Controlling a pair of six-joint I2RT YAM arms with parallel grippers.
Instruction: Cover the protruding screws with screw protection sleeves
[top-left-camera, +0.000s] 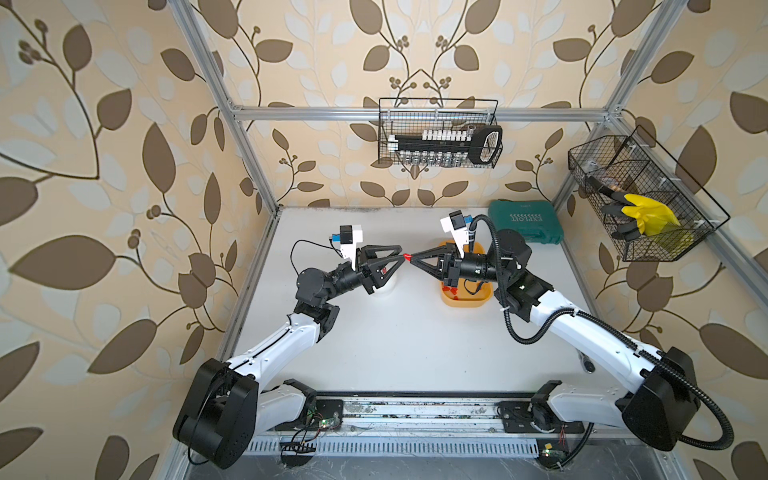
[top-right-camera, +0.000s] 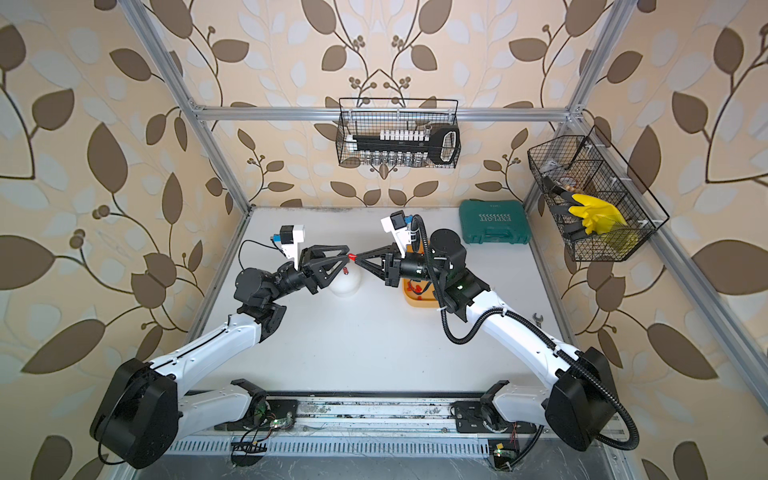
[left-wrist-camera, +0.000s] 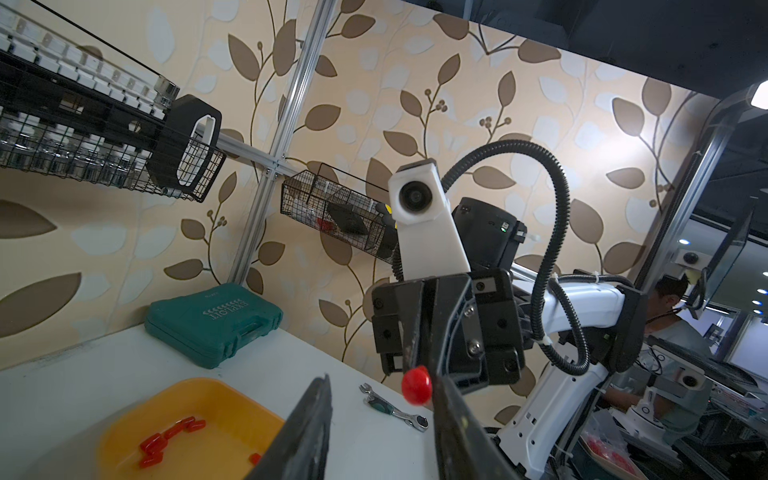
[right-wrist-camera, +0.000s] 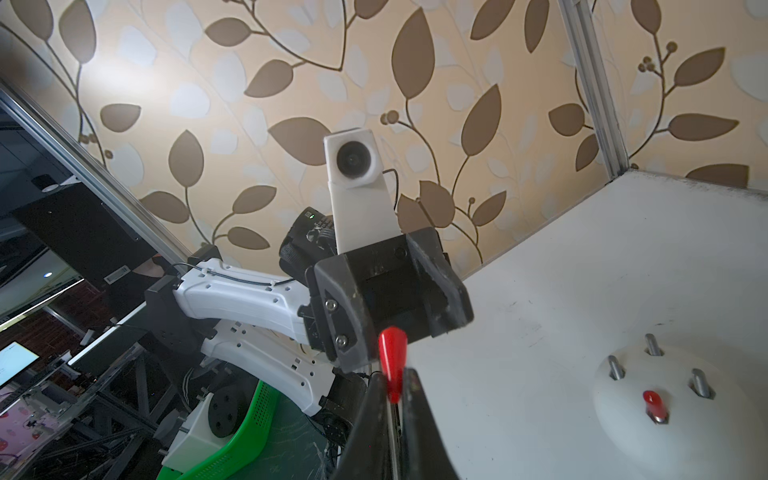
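Note:
My right gripper is shut on a red sleeve (right-wrist-camera: 392, 352), whose far end sticks out past the fingertips. Facing it, my left gripper stands part open, and the held sleeve (left-wrist-camera: 416, 385) appears in the gap between its fingers, nearer the right one; whether they touch it I cannot tell. On the table sits a white dome (right-wrist-camera: 680, 436) with protruding metal screws, such as a bare screw (right-wrist-camera: 701, 384). One of its screws wears a red sleeve (right-wrist-camera: 653, 401). In the top left view the arms largely hide the dome.
An orange tray (left-wrist-camera: 204, 400) holds several loose red sleeves (left-wrist-camera: 164, 436). Behind it lies a green case (left-wrist-camera: 212, 320). A wrench (left-wrist-camera: 393, 406) rests at the table's right side. Wire baskets hang on the walls, and the front of the table is clear.

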